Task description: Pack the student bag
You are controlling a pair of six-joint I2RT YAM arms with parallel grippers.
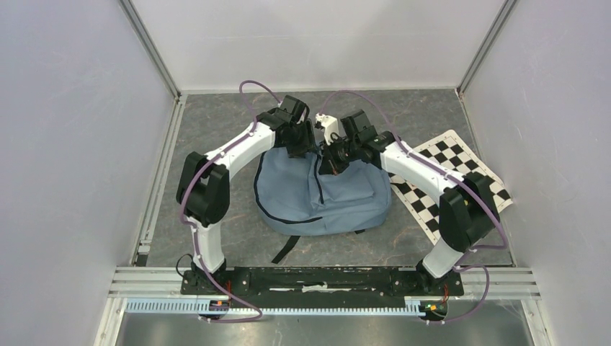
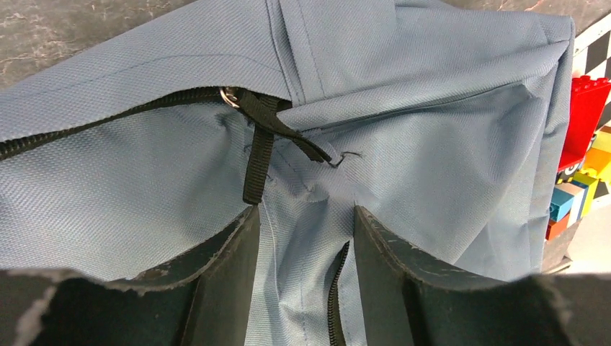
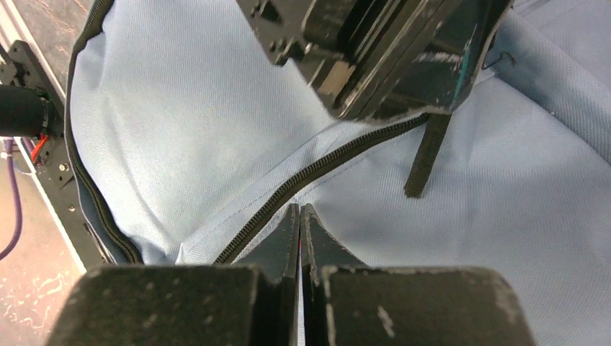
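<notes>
The blue-grey student bag [image 1: 284,191] lies flat mid-table. On its front pocket runs a black zipper [image 3: 317,169], whose pull tab [image 3: 426,155] lies loose on the fabric in the right wrist view. My right gripper is shut above the pocket, nothing between its fingers, with that tab outside them, farther up and right. My left gripper stands open over the pocket's upper end, a fabric ridge showing between its fingers. In the left wrist view the pocket tab is hidden; another zipper's black pull [image 2: 259,162] lies above the fingertips.
A checkered board [image 1: 461,148] lies at the table's right. A red block [image 2: 585,119] and several coloured bricks show beside the bag in the left wrist view. Both grippers are close together, the left one filling the top of the right wrist view. Left table area is clear.
</notes>
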